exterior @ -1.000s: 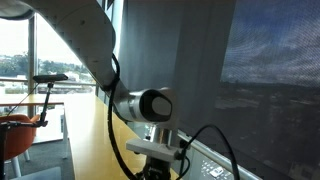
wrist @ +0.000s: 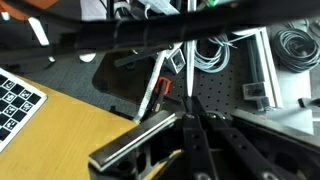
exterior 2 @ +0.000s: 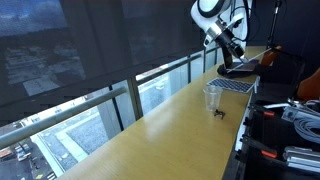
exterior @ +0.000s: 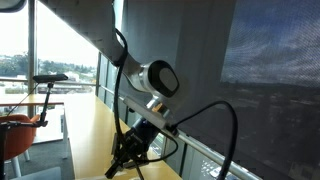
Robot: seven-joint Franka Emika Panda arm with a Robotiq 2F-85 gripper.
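In the wrist view my gripper is shut, its dark fingers close together. A thin pale strip stands in line with the fingertips; I cannot tell whether it touches them or lies behind. Exterior view 2 has the arm at the far right end of the table, over its edge. On that table stand a clear, whitish cup and, just in front of it, a small dark object. Both are well apart from the arm and are out of the wrist view. The arm's lower part shows in exterior view 1, its fingertips unclear.
A black-and-white checkered board lies on the yellowish table. Beyond the table edge are coiled cables and a perforated dark surface. A long bare stretch of table runs left in exterior view 2.
The arm's wrist has tilted and risen in exterior view 1, swinging its lower end toward the left. Its black cable has swung about. No object there is seen to move.
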